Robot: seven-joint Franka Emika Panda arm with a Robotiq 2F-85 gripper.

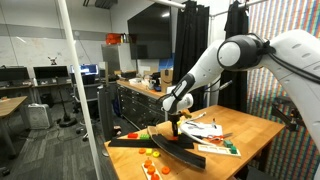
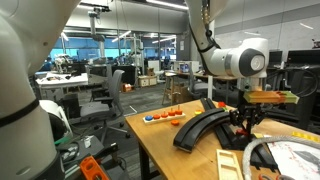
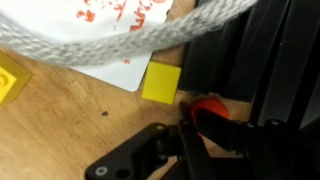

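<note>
A round red object [image 3: 208,106] lies right at the fingertips of my gripper in the wrist view, partly hidden by the dark fingers. Whether the fingers are closed around it or merely beside it cannot be told. Exterior view 1 has the gripper [image 1: 177,127] pointing down, low over the table by the black curved pieces. From the other side, exterior view 2 puts the gripper [image 2: 244,118] close to the tabletop, with a bit of red under it. A yellow block [image 3: 161,82] sits just beyond the fingers, apart from them.
Black track-like pieces [image 2: 205,128] curve across the table [image 2: 150,140]. A pale cable [image 3: 120,45] crosses a white card with red marks [image 3: 125,70]. Another yellow block [image 3: 10,78] is at the left. Small coloured pieces [image 1: 152,168] lie near the table's front.
</note>
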